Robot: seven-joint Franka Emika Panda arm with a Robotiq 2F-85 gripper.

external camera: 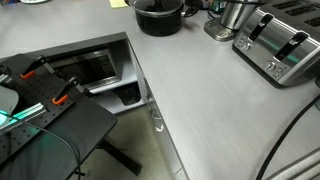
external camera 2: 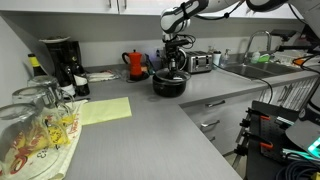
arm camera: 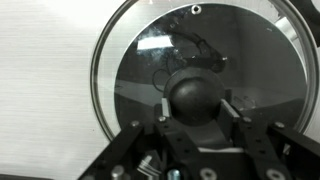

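A glass pot lid (arm camera: pixel 135 85) with a metal rim fills much of the wrist view. Its round black knob (arm camera: pixel 196 90) sits between the fingertips of my gripper, which is shut on it. Below the lid is a black pot (external camera 2: pixel 170 88) on the counter, seen in exterior view 2. The same pot (external camera: pixel 158 22) is cut off by the top edge of exterior view 1. Whether the lid rests fully on the pot's rim or sits slightly raised, I cannot tell.
A silver toaster (external camera: pixel 282 42) stands to the right of the pot in exterior view 1. A red kettle (external camera 2: pixel 134 66) is behind the pot, and a printed cloth with upside-down glasses (external camera 2: pixel 62 140) lies at the left. Bare counter (external camera: pixel 190 90) stretches in front.
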